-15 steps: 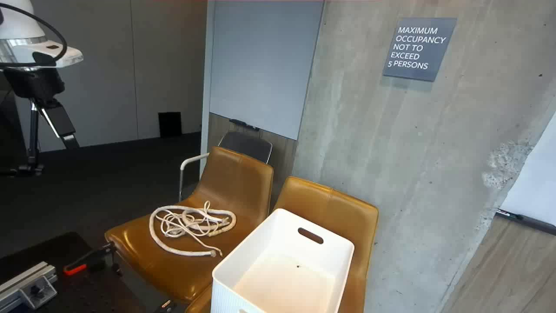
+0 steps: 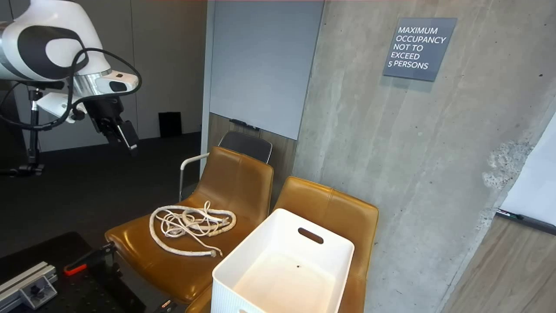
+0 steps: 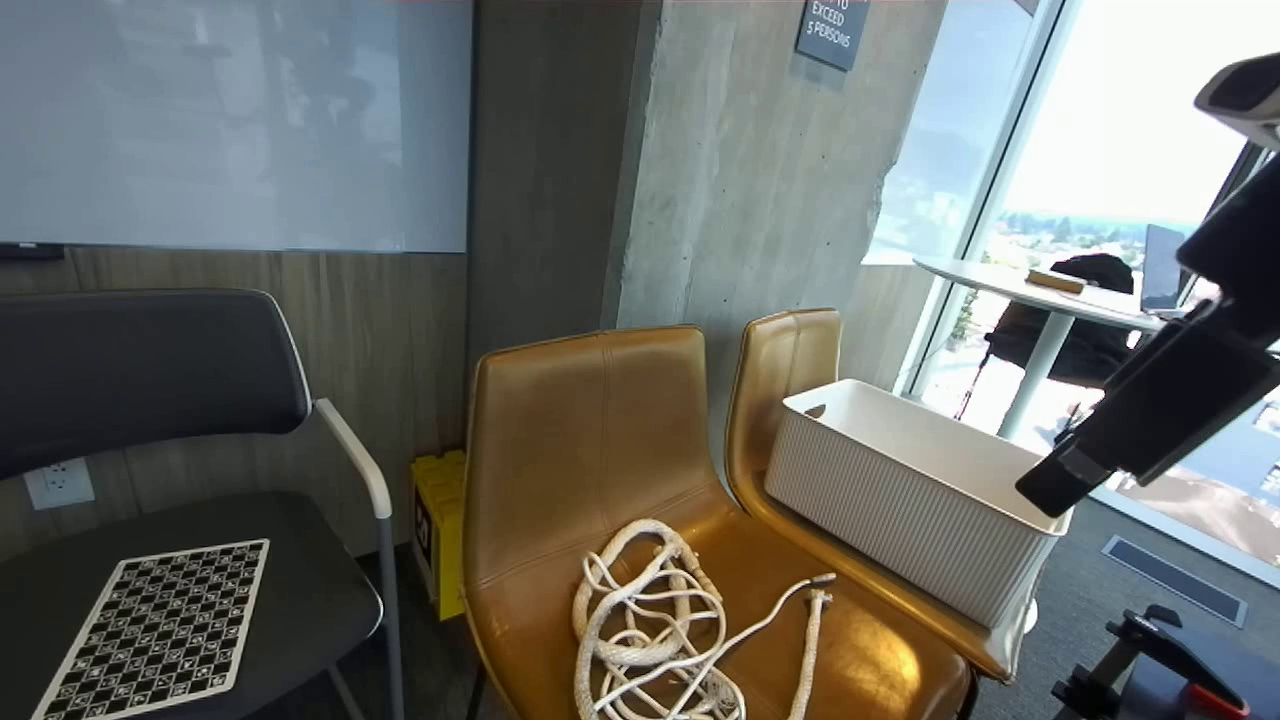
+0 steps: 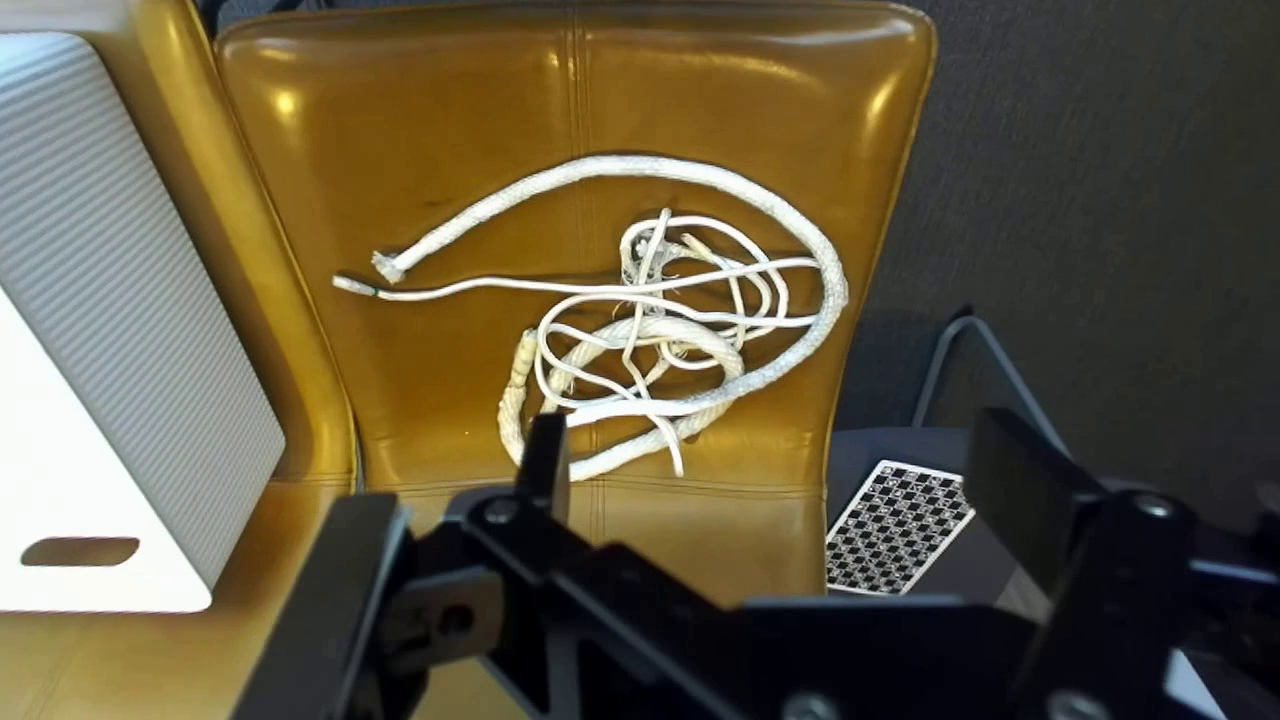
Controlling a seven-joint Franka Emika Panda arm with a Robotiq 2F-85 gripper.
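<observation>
My gripper stands open, a wide gap between its black fingers. Nothing is between them. In exterior view 1 the gripper (image 2: 129,145) hangs in the air at upper left, well above the chairs. A tangle of white rope (image 2: 190,224), thick and thin lengths together, lies on the seat of a brown leather chair (image 2: 151,263). The wrist view shows the rope (image 4: 732,180) loosely looped, apart from the fingers. Beside it, a white ribbed bin (image 3: 912,510) rests on the second brown chair; only a small dark spot shows on its floor.
A dark chair with a checkered board (image 3: 168,624) on it stands beside the rope's chair. At exterior view 1's lower left is a black table with a metal rail (image 2: 26,284) and a red-marked clamp (image 2: 75,269). A concrete wall (image 2: 406,156) rises behind the chairs.
The arm and gripper have moved right in exterior view 1, toward the chairs, and the gripper has tilted. Rope, bin and chairs are where they were.
</observation>
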